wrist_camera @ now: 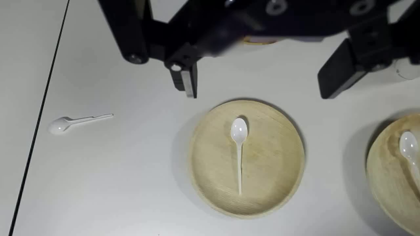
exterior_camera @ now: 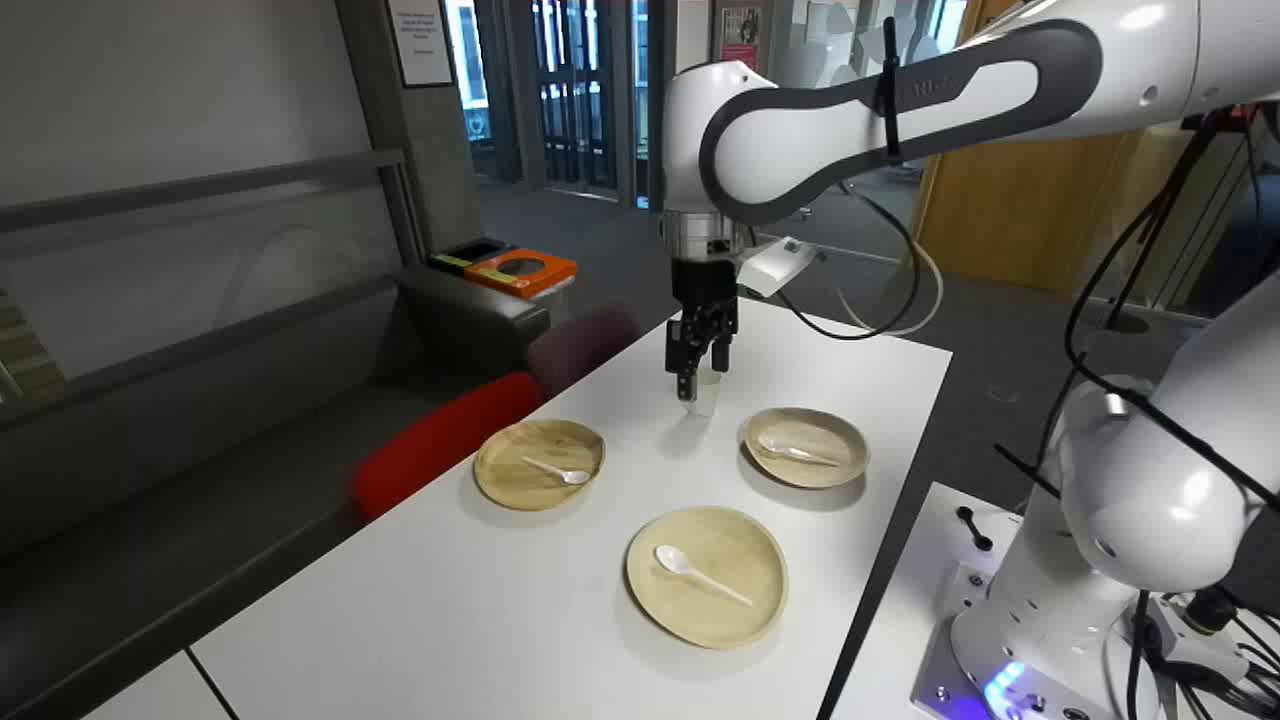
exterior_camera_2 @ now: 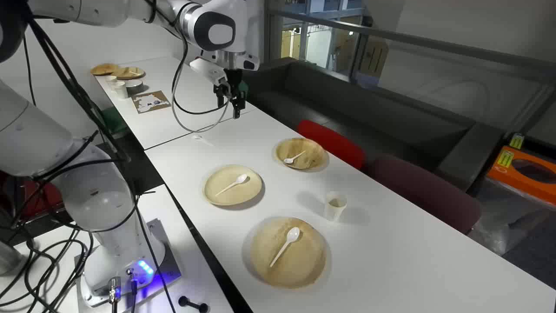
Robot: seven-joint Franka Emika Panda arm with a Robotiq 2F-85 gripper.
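Observation:
My gripper stands open high above the white table, nothing between its fingers. Below it in the wrist view is a round wooden plate point(wrist_camera: 271, 169) with a white plastic spoon point(wrist_camera: 239, 135) lying on it. A second wooden plate point(exterior_camera_2: 263, 245), cut off at the right of the wrist view, holds another spoon point(exterior_camera_2: 285, 245). The third wooden dish point(exterior_camera: 510, 480), on the chair side, has a spoon point(exterior_camera: 558, 470) too. One loose spoon point(wrist_camera: 61, 125) lies on the bare table near the seam. A pale cup point(exterior_camera_2: 335, 206) stands upright; exterior view 1 shows it partly behind the gripper.
At the table's far end in exterior view 2 are more wooden plates point(exterior_camera_2: 104, 68), cups point(exterior_camera_2: 120, 89), a metal bowl point(exterior_camera_2: 134, 85) and a brown board with white pieces point(exterior_camera_2: 151, 101). Red chair point(exterior_camera: 450, 438) and sofa line one side. Loose cable hangs beside the wrist. Bare table surrounds the plates.

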